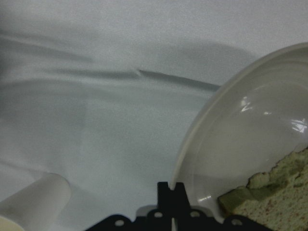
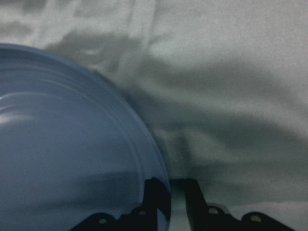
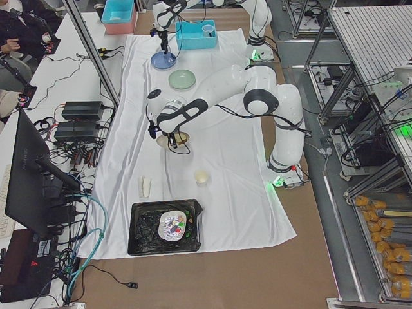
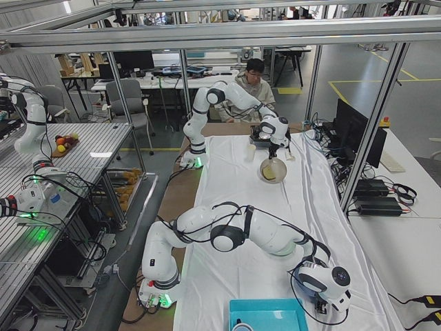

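Observation:
A cream plate (image 4: 278,167) holding a piece of bread (image 1: 267,197) is held up, tilted, above mid-cloth. My left gripper is shut on its rim. My right gripper stands open at the rim of the blue plate (image 2: 72,125), one finger over the plate, the other outside it. The green plate (image 3: 182,79) lies between the two, partly hidden by an arm in the right camera view.
A white cup (image 3: 201,177), white items (image 3: 145,187) and a black tray (image 3: 138,228) with a littered plate occupy the near end. A turquoise bin (image 4: 265,310) stands beside the blue plate. The cloth (image 3: 251,206) is clear at near right.

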